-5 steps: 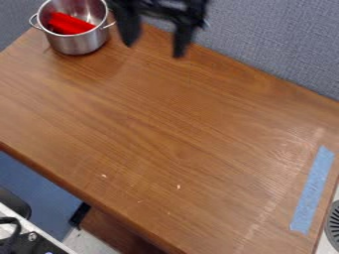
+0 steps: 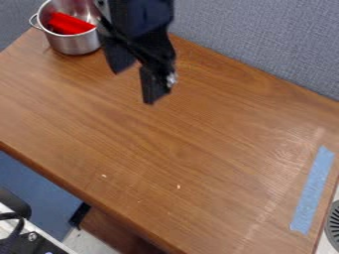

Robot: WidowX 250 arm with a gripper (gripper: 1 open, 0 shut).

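Observation:
My gripper (image 2: pixel 135 77) hangs over the upper left of the wooden table, blurred and dark, its fingers apart with nothing visible between them. Just left of it, at the table's back-left corner, stands a steel pot (image 2: pixel 63 40) with two side handles, holding a red object (image 2: pixel 69 23). The gripper hides part of the pot's right side.
The wooden table (image 2: pixel 172 169) is clear across its middle and front. A light blue strip (image 2: pixel 312 190) lies along the right edge, beside a round metal grille (image 2: pixel 331 228). A grey padded wall (image 2: pixel 252 55) runs behind the table.
My gripper has come down from the top of the view to over the table, right of the pot. The pot and red object look unmoved.

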